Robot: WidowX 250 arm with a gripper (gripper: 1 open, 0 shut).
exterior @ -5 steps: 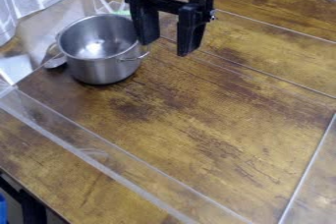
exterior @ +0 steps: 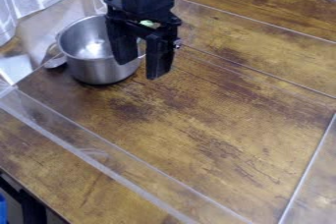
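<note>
My black gripper (exterior: pixel 141 53) hangs in the upper middle, over the right side of a steel pot (exterior: pixel 89 63). Its two dark fingers point down and stand apart, with no object clearly visible between them. A small green item (exterior: pixel 151 24) shows behind the gripper, largely hidden by it.
The wooden table (exterior: pixel 210 149) is clear across the middle, right and front. Clear plastic edges run along the left and right. Crumpled light cloth or film lies at the back left, behind the pot, with a utensil beside the pot.
My gripper has moved down and a little left, toward the pot's right side. The pot appears to be in the same place.
</note>
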